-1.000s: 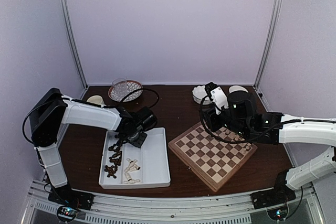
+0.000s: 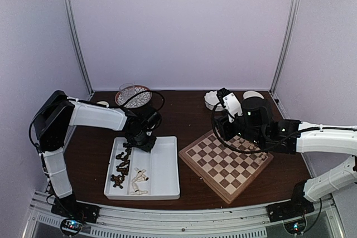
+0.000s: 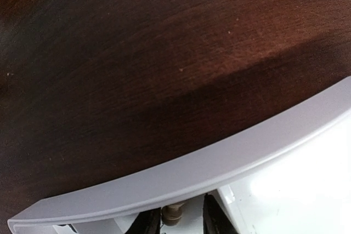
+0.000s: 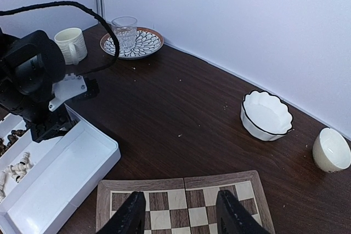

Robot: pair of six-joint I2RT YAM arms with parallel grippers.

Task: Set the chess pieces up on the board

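Dark pieces and cream pieces lie in the left part of the white tray. My left gripper is down at the tray's far wall. In the left wrist view a brownish piece shows between its parted fingers, close to one and with a gap to the other; the tray rim hides part of it. The checkered board lies right of the tray, with several pieces on its right side, partly hidden by my right arm. My right gripper stands open and empty above the board.
Behind stand a patterned plate with a clear glass, a mug, a white bowl and a white cup. Bare table lies between them and the board.
My left wrist has tilted and shifted slightly, and my left forearm now covers more of the mug. The tray has turned a little. The right arm looks still.
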